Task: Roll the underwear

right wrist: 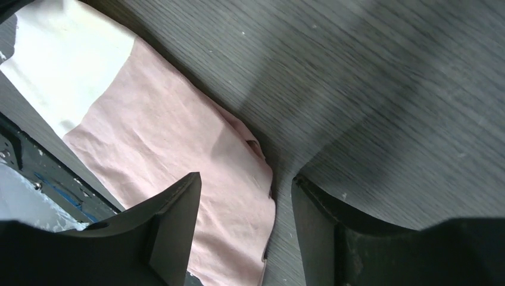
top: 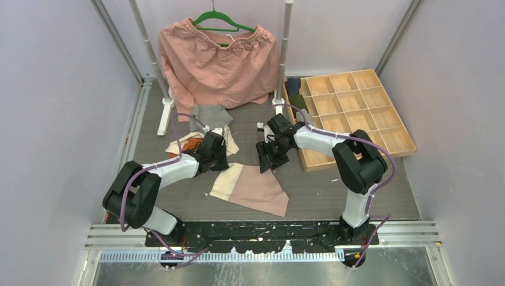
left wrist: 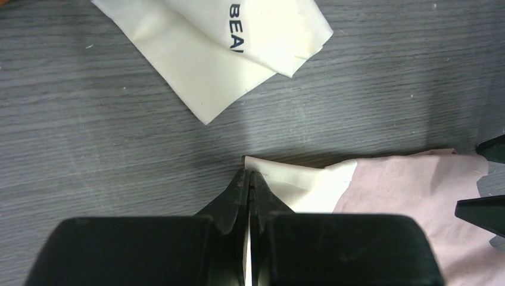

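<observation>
The underwear lies flat near the front of the table, a pink panel with a cream band on its left. At its back left corner, my left gripper is shut, with the thin cream edge pinched between its fingertips. On the opposite back corner, my right gripper stands part open. In the right wrist view, the folded pink corner lies between its spread fingers, with a gap on the right side. The top view hides both sets of fingertips.
Behind the left arm lie grey, cream and orange cloths. A wooden compartment box stands at the back right, with dark cloths at its left edge. Pink shorts hang at the back. Bare table lies right of the underwear.
</observation>
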